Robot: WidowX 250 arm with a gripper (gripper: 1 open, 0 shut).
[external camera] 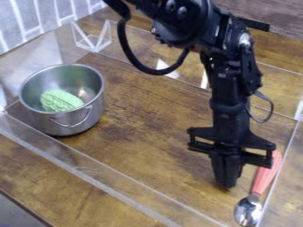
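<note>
The black robot arm reaches down over the wooden surface at right, its gripper [229,174] low near the board and shut, with nothing visible between its fingers. Just right of it lies a spoon with a red handle [267,175] and a steel bowl end [249,210], pointing toward the front. At the left stands a steel pot [83,82] with a green textured object [59,100] inside.
Clear plastic walls edge the wooden work area [142,124] on the left, front and right. The middle of the board is bare. A white slatted item sits at the back left.
</note>
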